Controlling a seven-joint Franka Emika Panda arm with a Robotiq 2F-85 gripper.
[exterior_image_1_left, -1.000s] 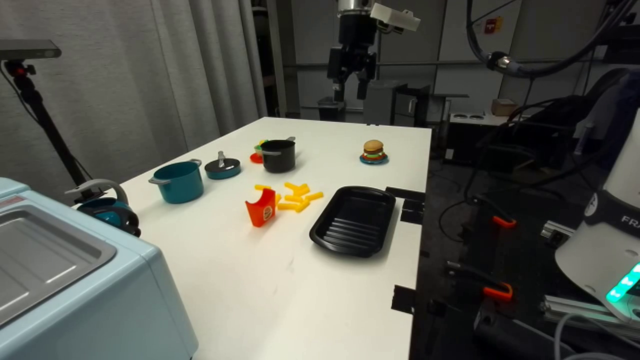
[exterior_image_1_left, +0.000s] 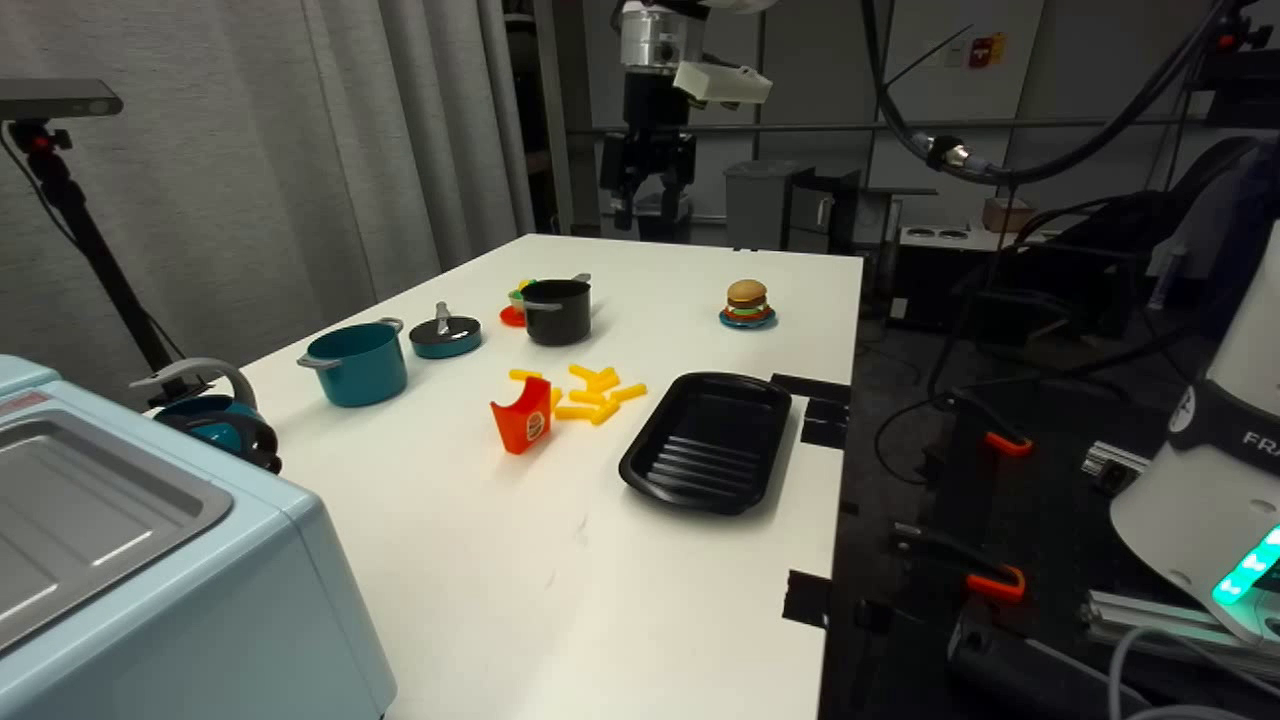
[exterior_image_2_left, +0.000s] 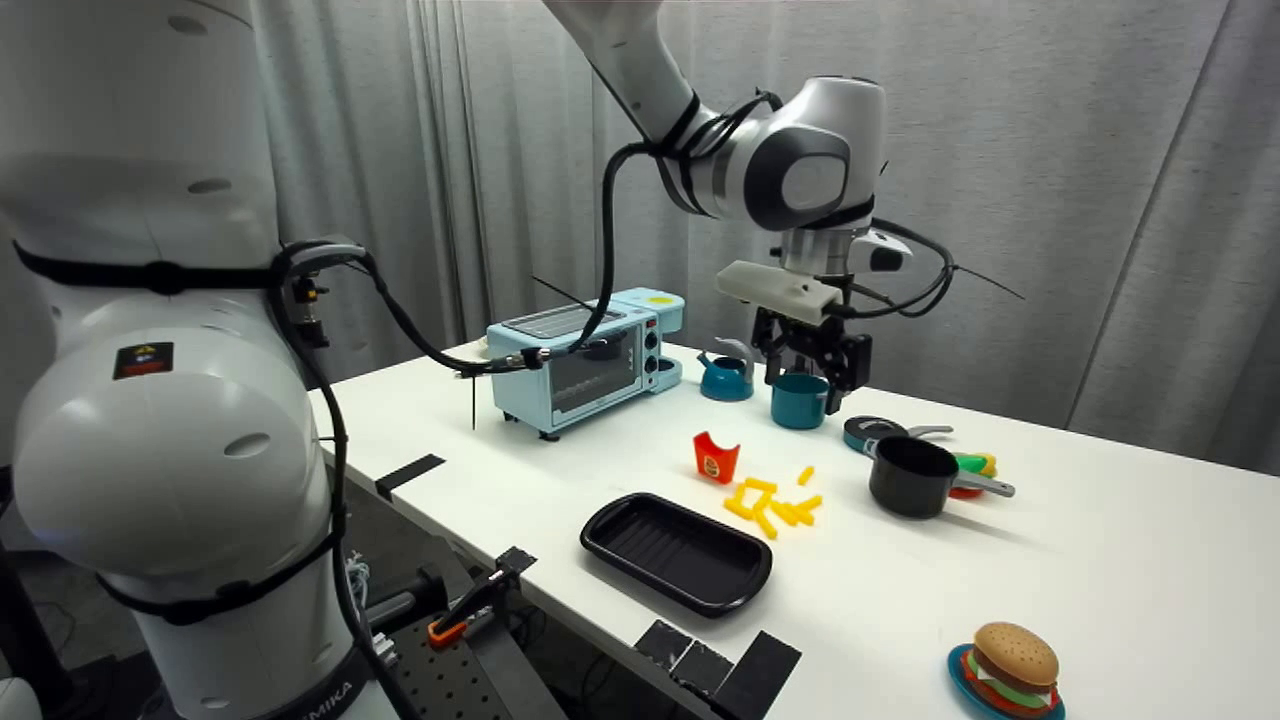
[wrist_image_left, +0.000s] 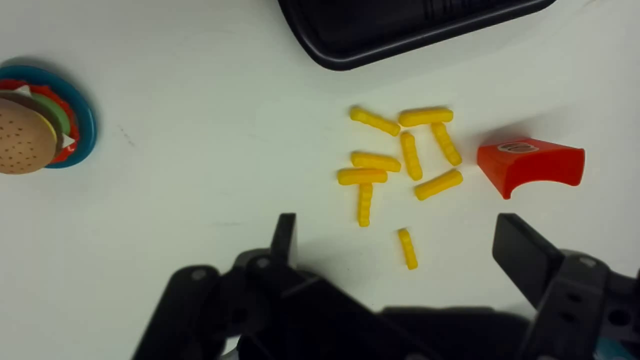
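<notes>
My gripper stands open high above the white table, its two fingers wide apart with nothing between them. Beneath it in the wrist view, several yellow fries (wrist_image_left: 411, 156) lie scattered. Beside them sits a red fry box (wrist_image_left: 531, 159), also seen in exterior view 2, where the box (exterior_image_2_left: 716, 460) stands upright with no fries showing in it. A black ribbed tray (exterior_image_1_left: 708, 442) rests empty near the table's edge. The toy burger (wrist_image_left: 24, 135) is on a small blue plate, well apart from the fries.
Along the curtain side stand a teal pot (exterior_image_1_left: 362, 365), a dark lid (exterior_image_1_left: 445, 336), a black pot (exterior_image_1_left: 558, 314) and a kettle (exterior_image_2_left: 726, 377). A light-blue toaster oven (exterior_image_2_left: 588, 366) occupies one end. White table between burger and fries is clear.
In exterior view 1 the gripper has shifted left and somewhat lower. It is open in both frames; the objects on the table stay where they were.
</notes>
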